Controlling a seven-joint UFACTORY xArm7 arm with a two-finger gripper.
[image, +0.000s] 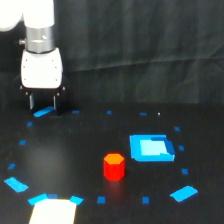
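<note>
A red, roughly hexagonal block (114, 168) sits on the dark table near the middle front. My gripper (43, 101) hangs at the back left, far from the block. Its two thin dark fingers stand apart, and nothing shows between them. Right of the block and a little farther back lies a blue-rimmed square tray (135, 148) with a white patch (153, 147) inside.
A pale square (53, 212) lies at the front left edge. Blue strips, such as one at the left (15, 185) and one at the right (184, 193), and small blue marks dot the table. A dark curtain (150, 50) hangs behind. The table between gripper and block looks clear.
</note>
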